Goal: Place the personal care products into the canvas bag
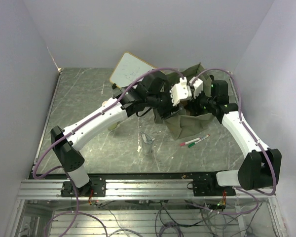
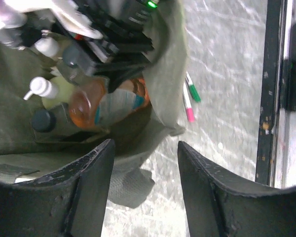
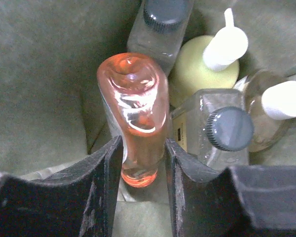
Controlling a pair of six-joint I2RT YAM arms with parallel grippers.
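The canvas bag at the table's right holds an orange bottle, a square clear bottle with a dark cap, a yellowish pump bottle and other bottles. My right gripper is inside the bag at the orange bottle, its fingers part open either side of the lower part; whether they grip it is unclear. My left gripper is over the bag's near edge, fingers apart with nothing between them.
A whiteboard lies at the back. Markers lie in front of the bag, and a silvery pouch stands front centre. The left tabletop is largely clear.
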